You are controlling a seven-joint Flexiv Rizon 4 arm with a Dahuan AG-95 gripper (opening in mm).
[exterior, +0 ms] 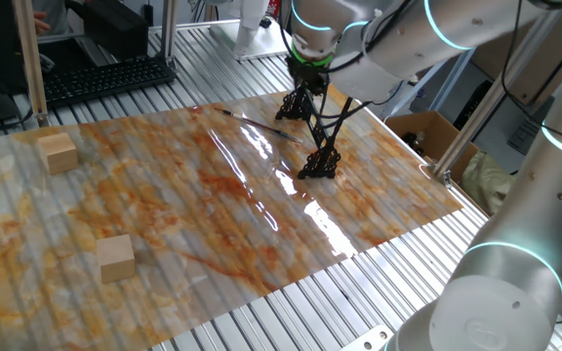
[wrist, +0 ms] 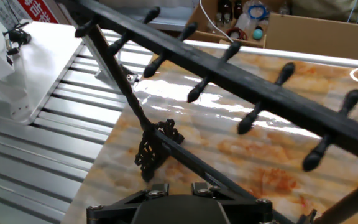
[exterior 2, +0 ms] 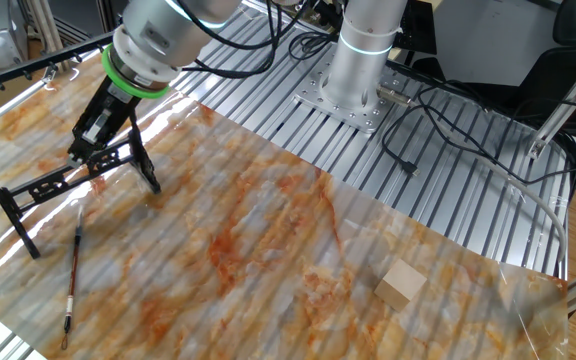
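A black rack with a row of pegs along its top bar (wrist: 253,87) stands on the marbled sheet; its lattice foot (exterior: 319,164) shows in exterior view 1. My gripper is at the rack, pointing down close to its lower crossbar (exterior 2: 53,184). In the wrist view a gap shows between the fingertips, with nothing visible in it, so it is open. A thin brush (exterior 2: 73,275) with a dark handle and a loop at one end lies flat on the sheet beside the rack, apart from the gripper.
Two wooden blocks sit far from the rack, one near the sheet's edge (exterior: 58,153) and another (exterior: 116,258) nearer the camera. A cardboard box (exterior: 427,135) stands beyond the table. The sheet's middle is clear.
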